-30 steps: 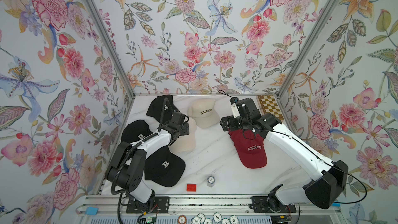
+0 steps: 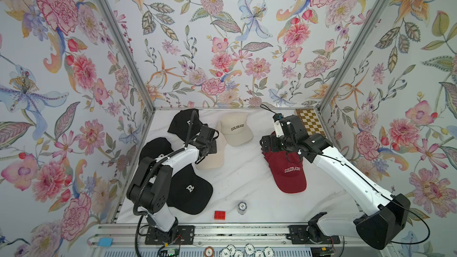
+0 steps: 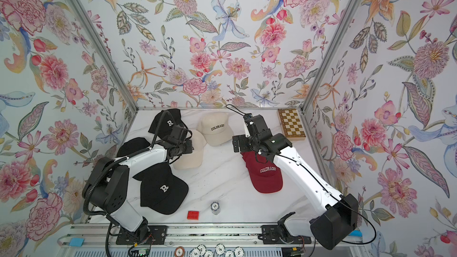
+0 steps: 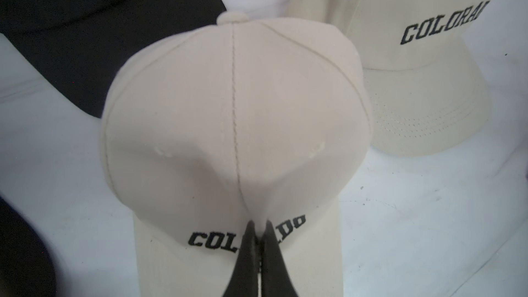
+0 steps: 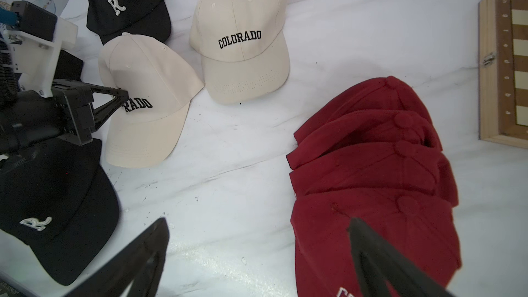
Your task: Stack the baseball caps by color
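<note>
My left gripper is shut on the front of a cream cap (image 4: 181, 110), pinching its fabric at the COLORADO lettering. A second cream cap (image 5: 242, 27) lies just behind it, brim toward the front. Several red caps (image 5: 379, 165) overlap in a row on the right, nested one over another. Above that row my right gripper stands open, empty between its fingers. Black caps with a white R lie on the left: one at the back (image 3: 166, 120), one at the far left (image 3: 133, 146) and one in front (image 3: 164, 190).
A wooden chessboard (image 2: 309, 121) stands at the back right. Near the front edge lie a red brick (image 2: 219, 215) and a grey round piece (image 2: 242, 207). Bare white table (image 2: 242, 171) stretches between the cream and red caps.
My right arm has swung a little to the right over the red caps. The left gripper has shifted only slightly, staying at the cream cap.
</note>
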